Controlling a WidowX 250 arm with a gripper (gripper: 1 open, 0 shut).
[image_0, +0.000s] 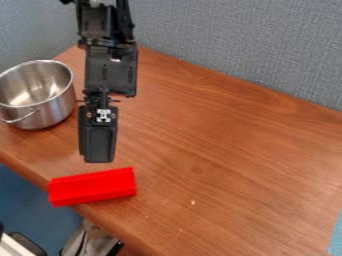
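Note:
My black gripper (98, 150) hangs over the left part of the wooden table, just above and behind a red block (92, 186) that lies near the table's front-left edge. The gripper is seen side-on, so its fingertips overlap and the gap between them is hidden. Nothing held shows below it. A steel pot (35, 94) with a wire handle stands at the left, beside the arm.
The wooden table (227, 150) is clear to the right and centre. Grey padded walls (247, 40) rise behind it. Blue floor shows past the left edge, with some white and dark hardware at the bottom left.

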